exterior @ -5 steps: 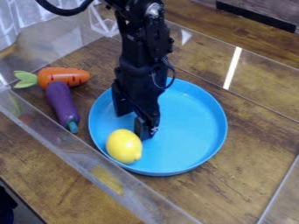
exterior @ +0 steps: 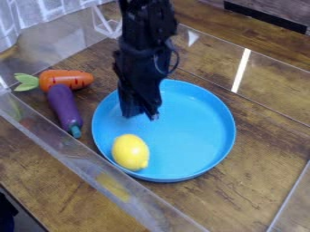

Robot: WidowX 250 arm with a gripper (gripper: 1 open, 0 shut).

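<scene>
A blue plate [exterior: 191,136] lies on the wooden table. On its front left part rests a yellow lemon [exterior: 130,152]. The black gripper [exterior: 145,109] hangs over the back left of the plate, above and behind the lemon and apart from it, blurred, with nothing visible held; it looks shut.
An orange carrot [exterior: 63,79] and a purple eggplant [exterior: 63,107] lie left of the plate. A clear plastic edge [exterior: 49,154] runs along the front left. The table right of the plate [exterior: 266,154] is clear.
The gripper has risen up and back, away from the lemon, uncovering more of the plate. The lemon sits slightly further right than a second ago.
</scene>
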